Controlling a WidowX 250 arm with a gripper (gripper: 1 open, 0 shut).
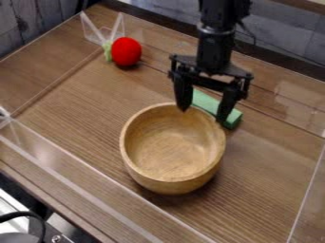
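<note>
The black gripper point(204, 91) hangs over the green bar point(226, 111) at centre right, just behind the tan bowl point(172, 167). Its two fingers are apart, one on the left and one on the right, and the gripper is open. The bar lies diagonally on the wooden table, partly hidden by the gripper. Whether the fingers touch it is unclear. A red ball point(125, 51) sits at the upper left, clear of the gripper.
A small green item point(108, 51) with clear plastic-like material lies left of the ball. The table point(64, 123) is bare on the left and at the lower right. A black cable runs at the lower left corner.
</note>
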